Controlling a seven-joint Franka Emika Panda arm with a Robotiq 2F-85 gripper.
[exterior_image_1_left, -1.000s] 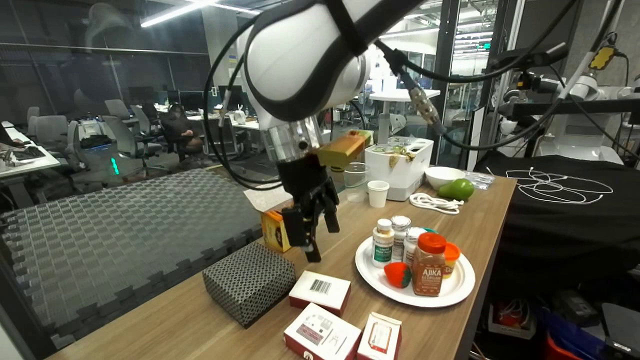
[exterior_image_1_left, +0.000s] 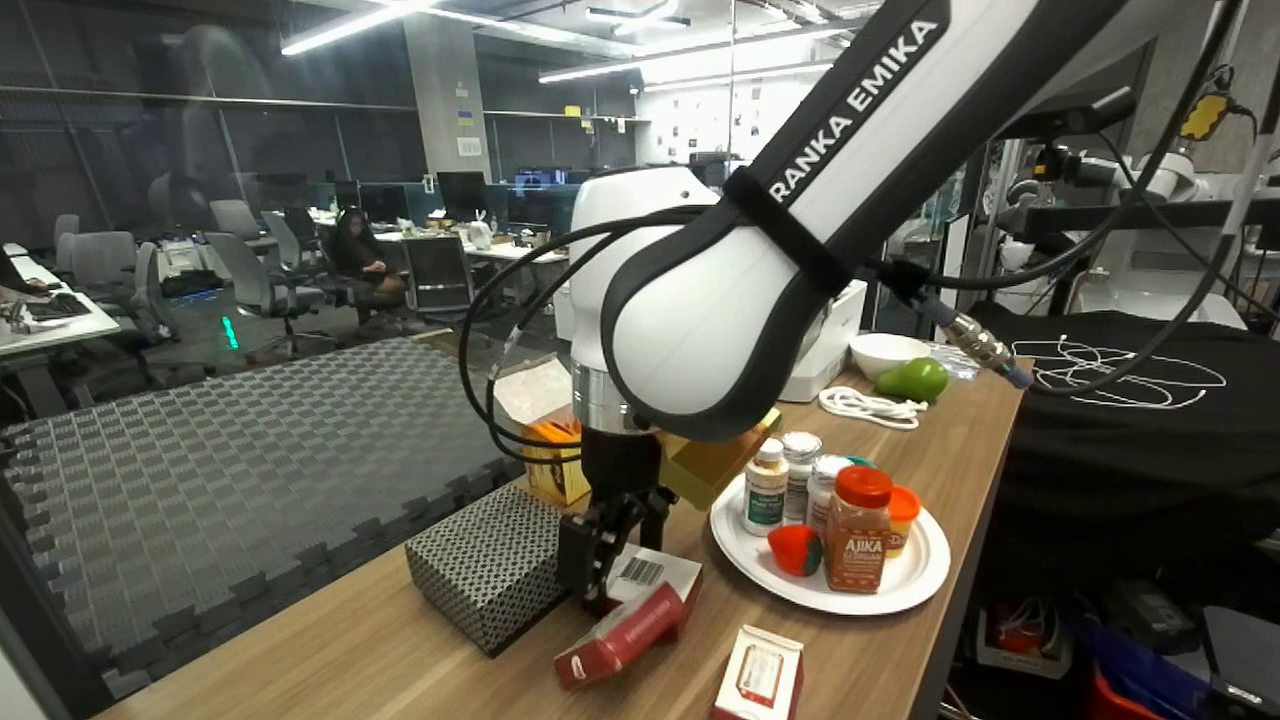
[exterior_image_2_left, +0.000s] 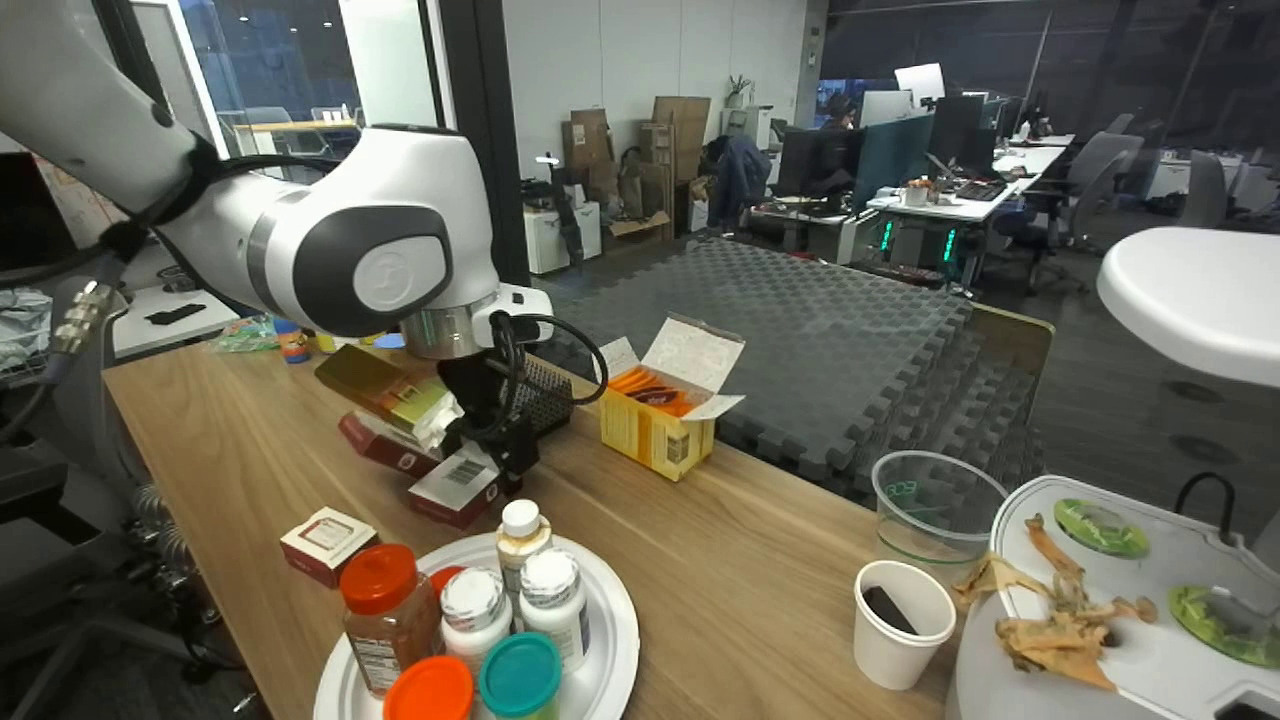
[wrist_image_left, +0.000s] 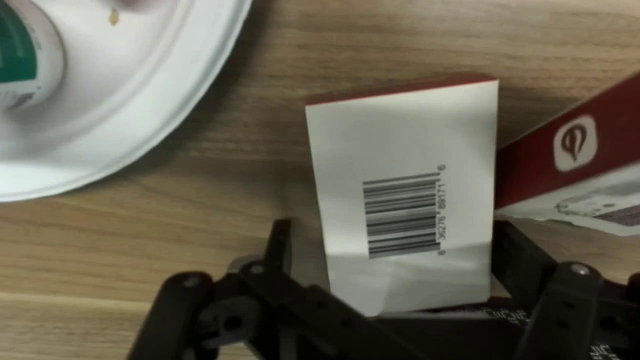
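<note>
My gripper points down at the table and is open, its fingers on either side of a small red box (wrist_image_left: 414, 138) with a white barcode face upward. In the wrist view, bare table shows between the left finger and the box, while the right finger (wrist_image_left: 519, 264) is close against its edge. A second red-and-white box (exterior_image_1_left: 624, 636) is tipped up on its side beside the barcode box, next to the right finger. A third small box (exterior_image_1_left: 761, 674) lies apart, nearer the table's front.
A white plate (exterior_image_1_left: 744, 558) holds several bottles and jars, including a red-capped Ajika jar (exterior_image_1_left: 859, 540). A dark patterned box (exterior_image_1_left: 498, 564) sits close behind the gripper. The open yellow carton (exterior_image_2_left: 660, 434) and a paper cup (exterior_image_2_left: 902, 636) stand farther along the table.
The gripper has come down from above the table to around the barcode box. The neighbouring box, flat before, is now tipped up. The plate and its contents have not moved.
</note>
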